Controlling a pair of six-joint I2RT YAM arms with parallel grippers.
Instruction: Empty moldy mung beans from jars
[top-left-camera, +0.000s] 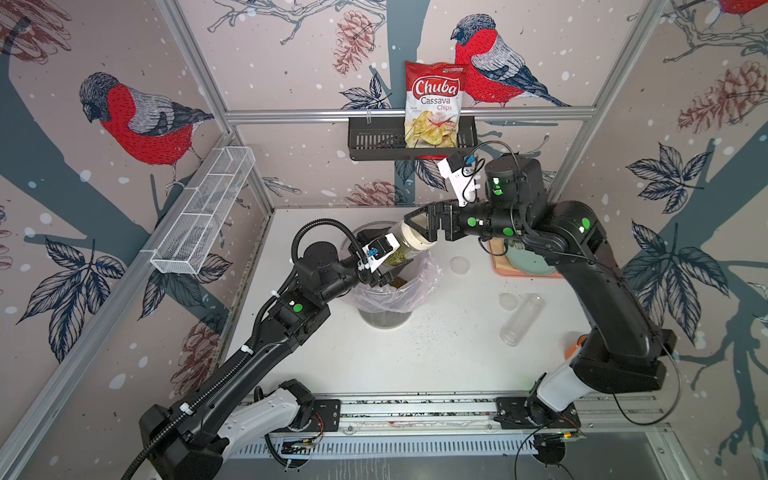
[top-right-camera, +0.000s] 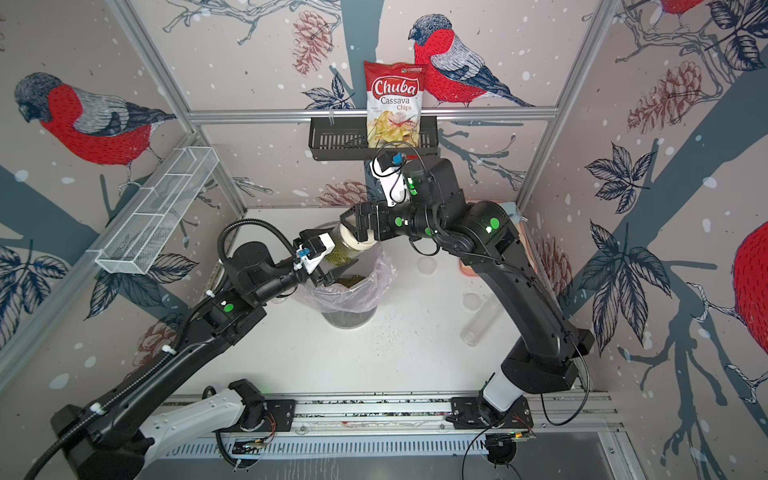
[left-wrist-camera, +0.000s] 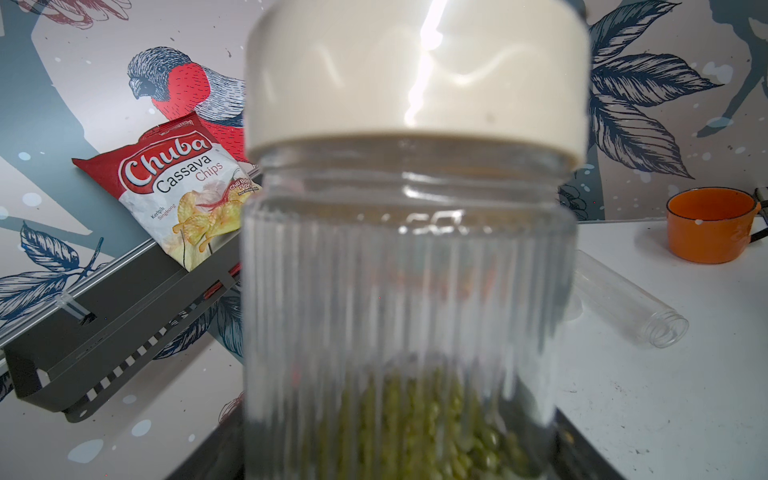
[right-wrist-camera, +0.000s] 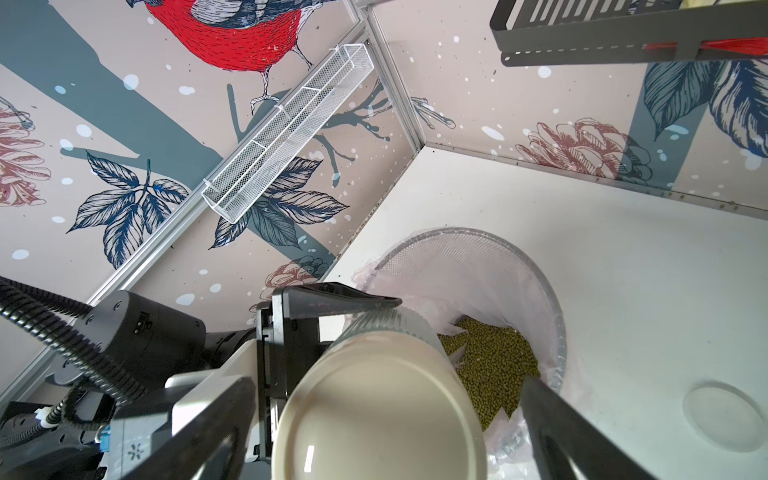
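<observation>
My left gripper (top-left-camera: 384, 264) holds a ribbed clear jar (left-wrist-camera: 408, 296) part filled with mung beans (left-wrist-camera: 424, 424), its cream lid (right-wrist-camera: 380, 416) on, tilted above the bin (top-left-camera: 384, 308). The bin has a pink liner (top-right-camera: 352, 296) with a pile of beans (right-wrist-camera: 488, 368) inside. My right gripper (top-right-camera: 360, 220) is open at the lid end of the jar, its fingers either side of the lid in the right wrist view.
Clear round lids (top-left-camera: 460, 264) and an empty jar (top-left-camera: 521, 320) lie on the table at right. An orange pot (left-wrist-camera: 712, 232) and a tray with a plate (top-left-camera: 528, 260) are farther right. A chips bag (top-left-camera: 434, 104) sits on the back shelf.
</observation>
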